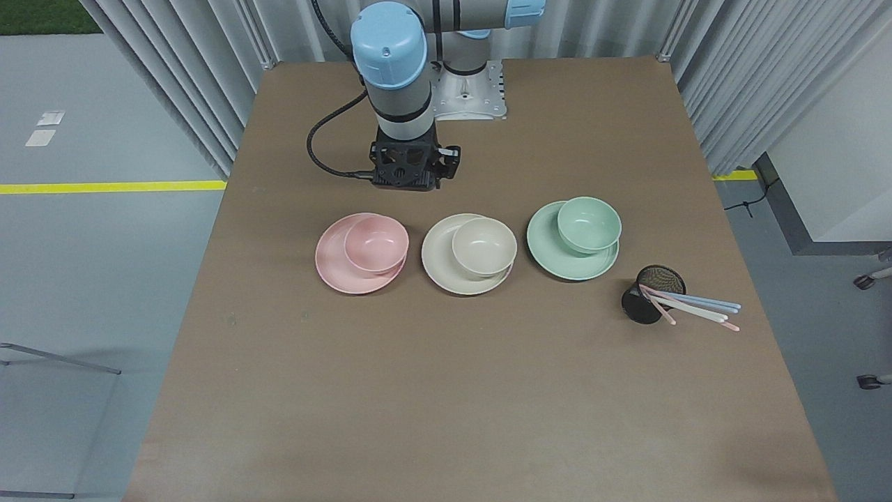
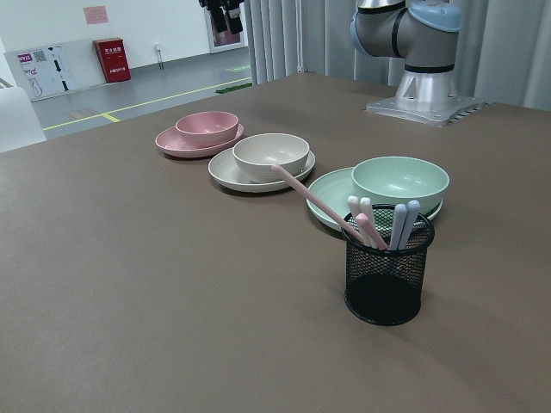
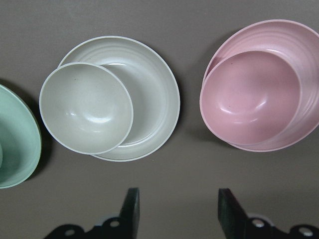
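Observation:
My gripper stands open and empty, high above the table behind the pink and white dishes. A pink bowl (image 1: 375, 243) sits on a pink plate (image 1: 332, 263), a white bowl (image 1: 484, 246) on a white plate (image 1: 443, 263), and a green bowl (image 1: 589, 224) on a green plate (image 1: 548, 247). A black mesh cup (image 2: 384, 288) holds several pink, white and blue chopsticks (image 1: 694, 308) at the right of the row in the front view.
The front half of the table (image 1: 468, 393) is clear. The robot's base (image 1: 472, 100) stands at the back edge, with curtains beyond.

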